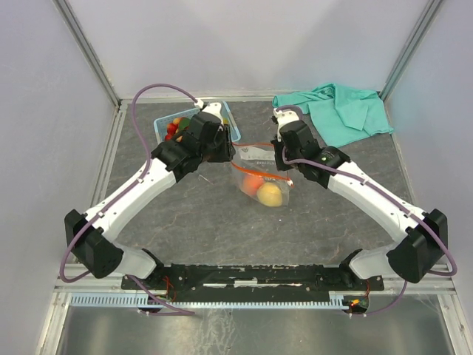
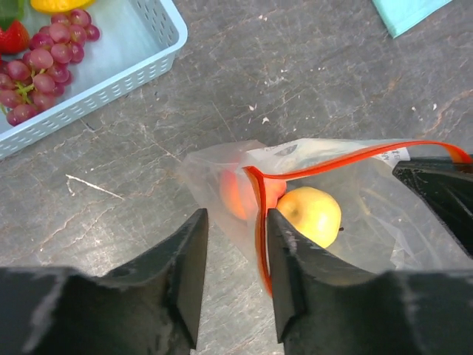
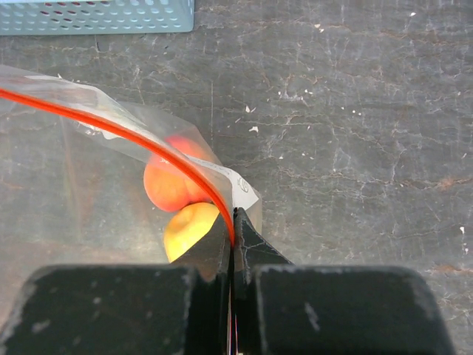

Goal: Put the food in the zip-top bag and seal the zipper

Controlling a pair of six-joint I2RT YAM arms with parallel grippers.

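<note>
The clear zip top bag [image 1: 255, 155] hangs between my grippers, its orange zipper strip [image 2: 260, 222] parted into two edges. A peach-coloured fruit [image 3: 166, 185] and a yellow fruit [image 1: 270, 194] rest in its lower part. My left gripper is open at the bag's left corner. The strip passes between its fingers, close beside the right finger [image 2: 284, 255], with a gap to the other. At the opposite corner my right gripper is shut on the bag's zipper edge, which enters between its fingertips.
Behind the left gripper stands a light blue basket [image 2: 159, 63] with grapes [image 2: 55, 55] and other produce. A teal cloth [image 1: 347, 115] lies at the back right. The dark grey table is clear in front of the bag.
</note>
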